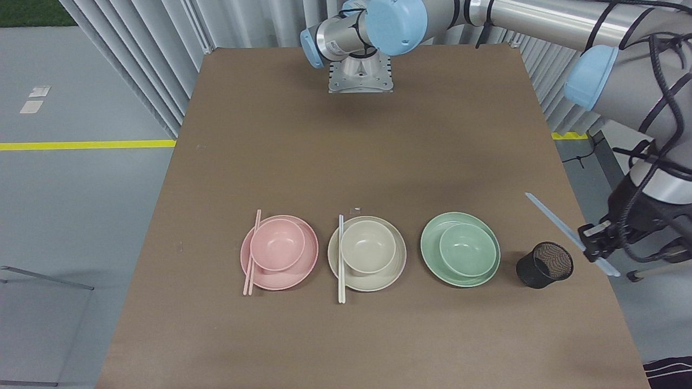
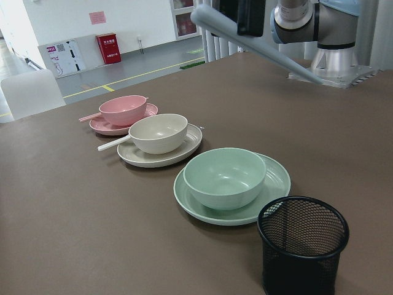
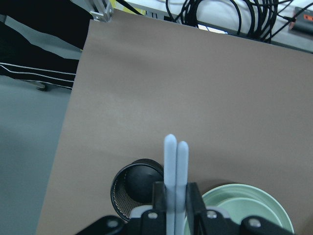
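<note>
My gripper is shut on a pair of pale blue chopsticks [image 1: 546,214]; in the left view they angle above the table at the top. In the front view they hang past the black mesh cup [image 1: 543,266], toward the table's right edge. The green bowl [image 1: 467,249] sits on a green plate [image 1: 436,259]. The white bowl [image 1: 369,246] is on its plate with white chopsticks [image 1: 341,285] along its left; the pink bowl [image 1: 277,243] likewise with pink chopsticks [image 1: 248,281].
The table [image 1: 344,149] is clear behind and in front of the dishes. The arm's base [image 1: 360,81] is at the back edge. Cables [image 3: 259,19] lie beyond the table edge in the wrist view.
</note>
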